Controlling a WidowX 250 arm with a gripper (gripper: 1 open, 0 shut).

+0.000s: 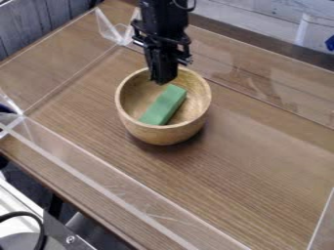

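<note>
A round tan bowl (193, 122) stands near the middle of the wooden table, with a green rectangular block (163, 105) lying inside it, tilted diagonally. My black gripper (163, 78) hangs over the back rim of the bowl, above and behind the block. It looks shut, with nothing visible between its fingers.
The wooden table (241, 186) is clear to the left and right of the bowl. Clear strips run along its edges. At the lower left, beyond the table edge, are a white object and a black cable.
</note>
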